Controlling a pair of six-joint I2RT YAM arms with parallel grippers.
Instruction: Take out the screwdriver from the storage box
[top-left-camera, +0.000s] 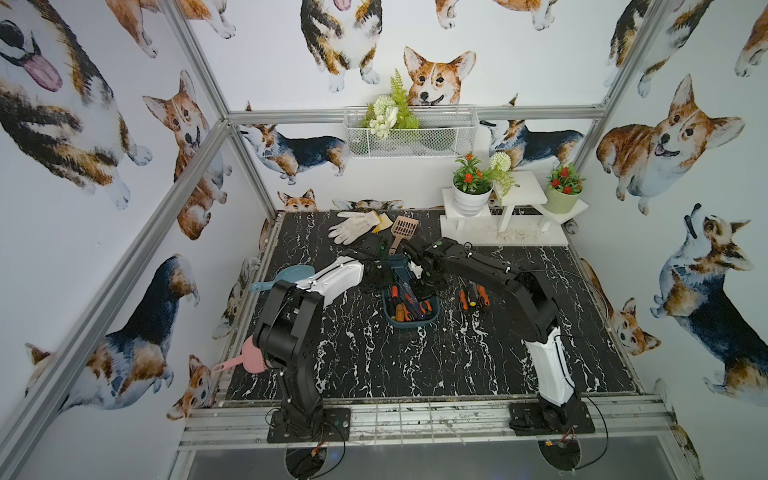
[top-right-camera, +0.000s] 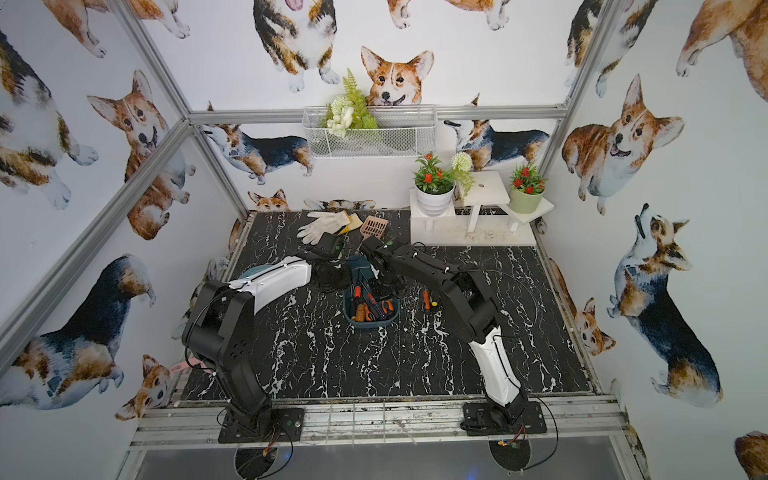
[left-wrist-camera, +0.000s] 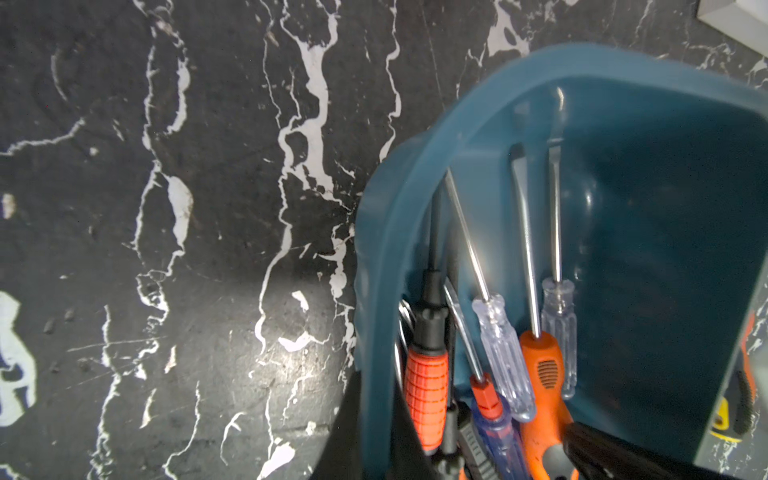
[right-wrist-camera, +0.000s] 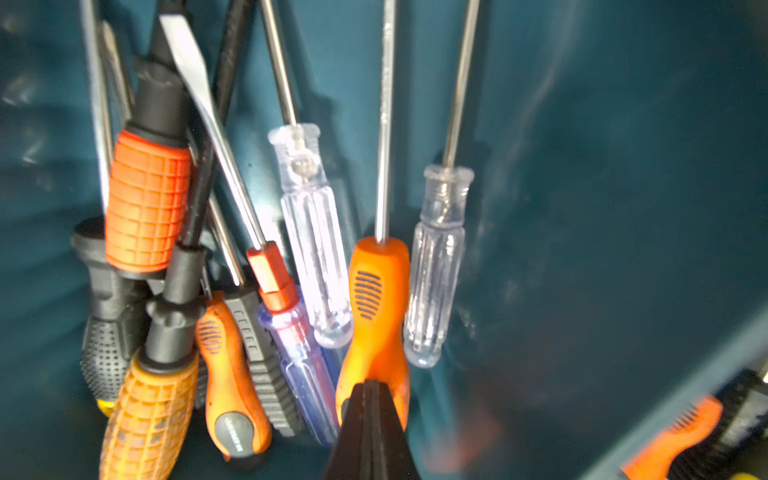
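The blue storage box (left-wrist-camera: 560, 68) holds several screwdrivers. At its left wall my left gripper is shut on the rim, one finger on each side. Inside the box, my right gripper is shut with nothing between its fingers. Its joined tips cover the lower handle of an orange screwdriver (right-wrist-camera: 378, 296), which lies outside them. Two clear-handled screwdrivers flank that orange one, a left clear screwdriver (right-wrist-camera: 316, 256) and a right clear screwdriver (right-wrist-camera: 436, 272). Farther left, a red-collared screwdriver (right-wrist-camera: 272, 276) lies beside a red-orange gridded handle (right-wrist-camera: 148, 200).
Several orange-handled tools (top-left-camera: 472, 296) lie on the table right of the box. A spatula (top-left-camera: 404, 229) and gloves (top-left-camera: 356, 226) are behind it; a white plant stand (top-left-camera: 504, 232) stands back right. The front table is clear except for a pink pan at the left.
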